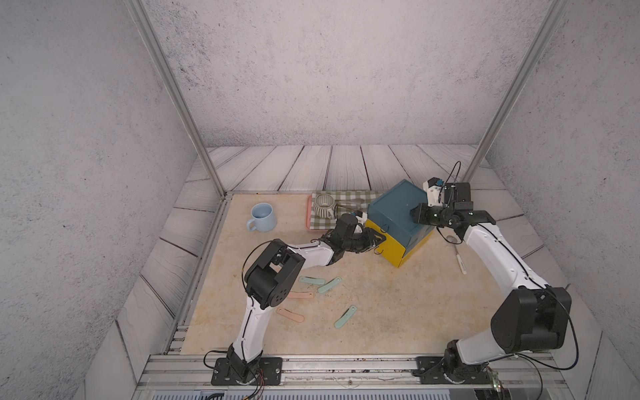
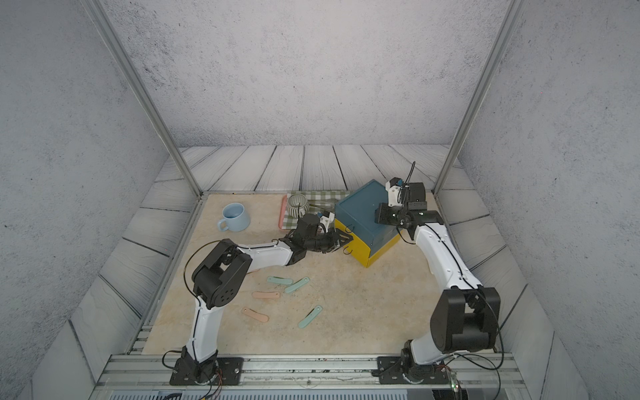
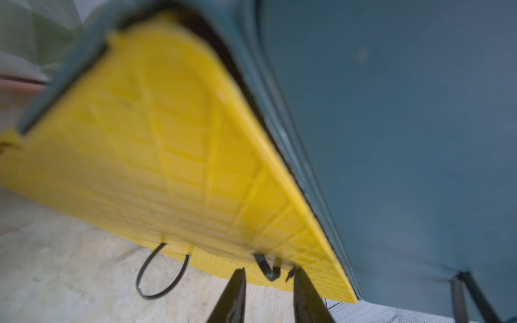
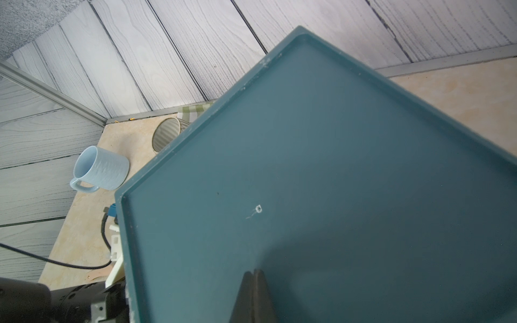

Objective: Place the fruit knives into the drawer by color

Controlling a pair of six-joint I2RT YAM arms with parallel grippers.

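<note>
A drawer box with a blue top point(image 1: 398, 203) and yellow front point(image 1: 393, 255) stands right of centre. My left gripper is open at the yellow front, near its black handle; a wire loop point(image 3: 156, 293) hangs below. My right gripper is shut on the blue top, nothing visible between its fingers. Several fruit knives lie on the front table, among them green ones point(image 1: 345, 316) point(image 1: 329, 285) and pink ones point(image 1: 291, 315) point(image 2: 265, 295).
A blue mug point(image 1: 262, 217) stands at back left. A checked cloth point(image 1: 346, 198) on a pink tray holds a ribbed cup point(image 1: 324, 205) behind my left gripper. A white-handled utensil point(image 1: 460, 263) lies right of the box. The front right table is clear.
</note>
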